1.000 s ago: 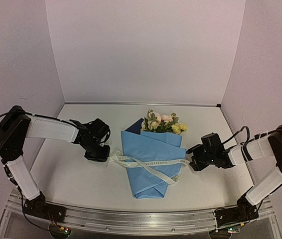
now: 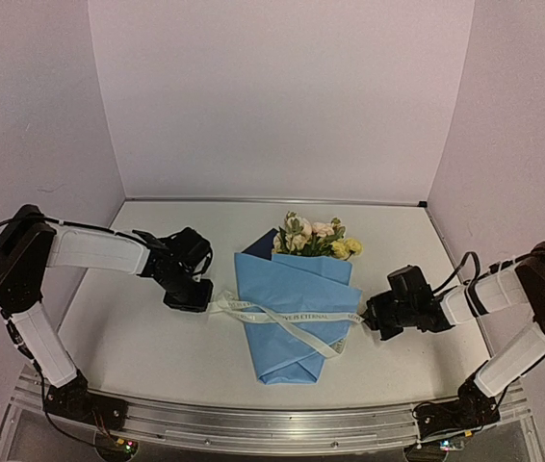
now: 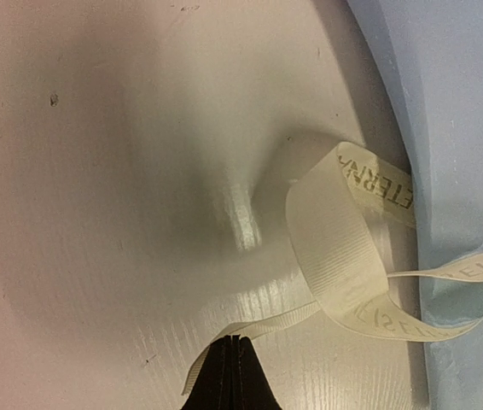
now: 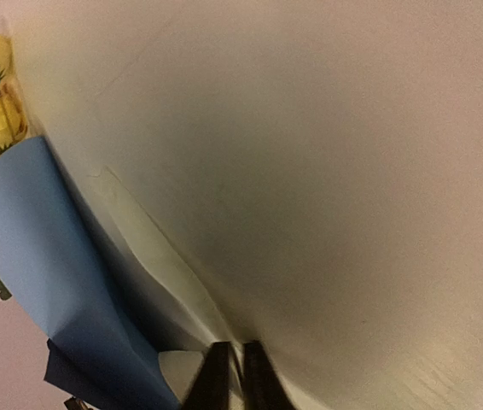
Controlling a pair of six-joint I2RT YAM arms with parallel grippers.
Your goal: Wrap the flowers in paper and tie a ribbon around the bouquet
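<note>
A bouquet of pink and yellow fake flowers lies wrapped in blue paper at the middle of the table. Around the paper runs a cream printed ribbon, crossed over itself on the front. At the bouquet's left, my left gripper is shut on one ribbon end, whose tip pokes out beside the fingers. On the right side, my right gripper has its fingers close together, with the other part of the ribbon running between them. The ribbon's back is hidden under the bouquet.
Dark blue paper shows at the bouquet's upper left. White table is clear on both sides and in front. A metal rail bounds the front edge, and walls enclose the back and sides.
My right gripper has come down and slightly toward the front, and its fingers have closed together at the ribbon. The left arm has barely shifted, and the bouquet stays put.
</note>
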